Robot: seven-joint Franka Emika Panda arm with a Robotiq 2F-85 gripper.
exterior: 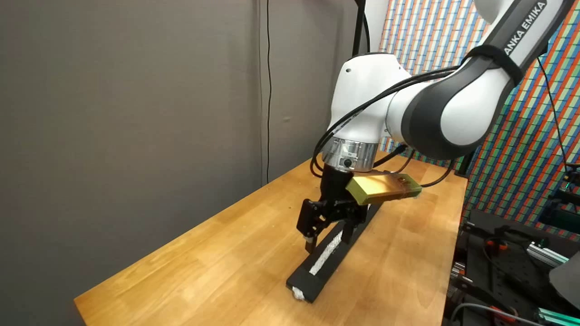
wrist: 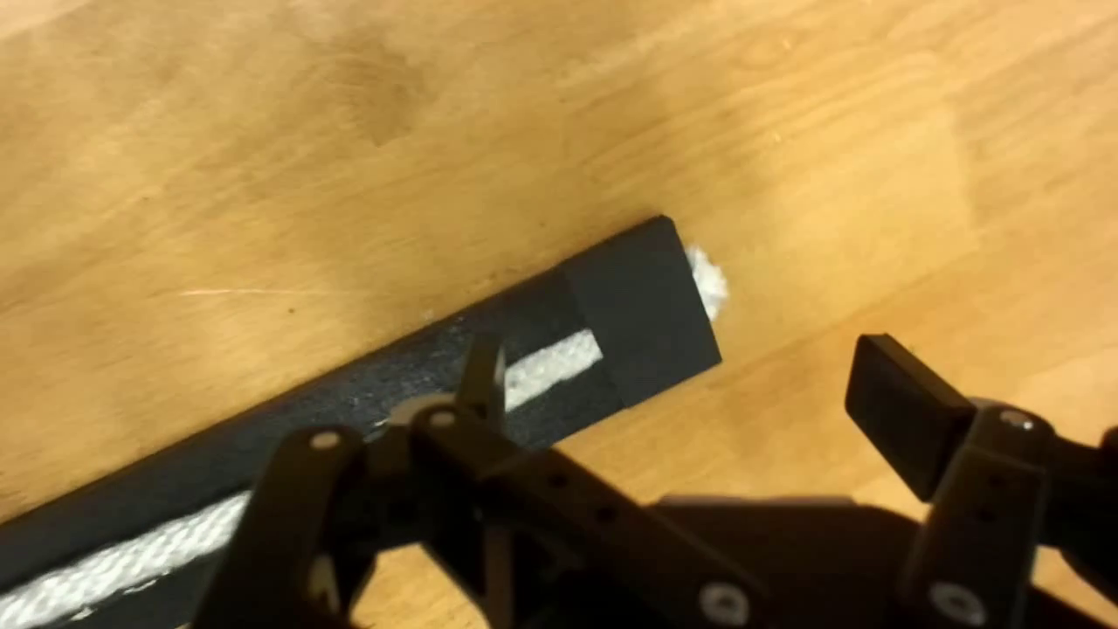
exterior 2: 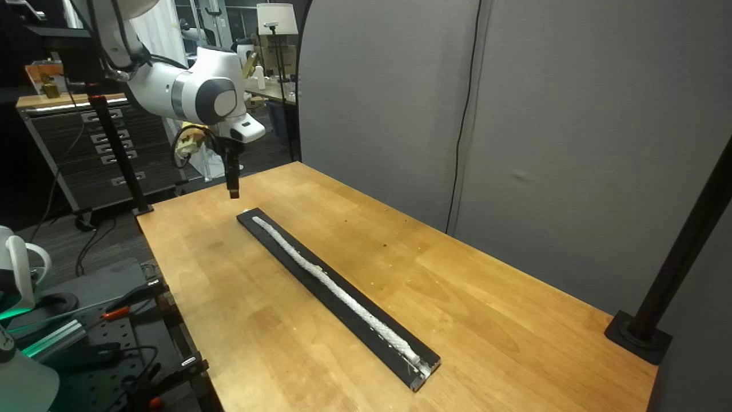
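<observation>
A long black board (exterior 2: pixel 302 276) lies on the wooden table, with a white braided rope (exterior 2: pixel 326 278) along its length. At the end facing exterior view 1, a black band (wrist: pixel 641 314) covers the rope, and a white frayed tuft (wrist: pixel 707 283) pokes out past it. My gripper (exterior: pixel 329 242) points down near that end; the wrist view shows it open, its fingers wide apart with nothing between them gripped. One finger (wrist: pixel 484 379) overlaps the board in that view, while the other finger (wrist: pixel 901 409) is over bare wood beyond the end.
Bare table (exterior: pixel 217 261) surrounds the board on both sides. A black post (exterior 2: pixel 652 309) stands at the table's far right in exterior view 2. Dark equipment (exterior: pixel 511 271) sits beside the table edge. A grey partition (exterior 2: pixel 583 171) backs the table.
</observation>
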